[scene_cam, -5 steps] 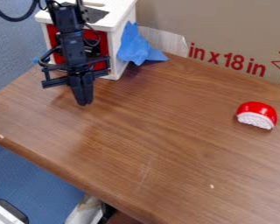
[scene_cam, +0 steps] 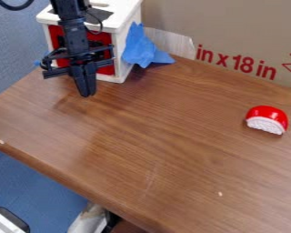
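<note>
My gripper (scene_cam: 86,87) hangs at the upper left, its black fingertips low over the wooden table (scene_cam: 148,155), in front of a white box with a red interior (scene_cam: 125,26). I cannot tell whether the fingers are open or shut. A red object with a white bristly underside (scene_cam: 267,119) lies at the right of the table. A crumpled blue cloth (scene_cam: 142,47) rests against the box's right side.
A cardboard panel (scene_cam: 233,36) with red print stands along the back. The middle and front of the table are clear. Blue floor or fabric (scene_cam: 26,182) lies beyond the left edge.
My gripper has shifted slightly up in the picture over the last second, with its wrist tilting a little. The objects have stayed in place.
</note>
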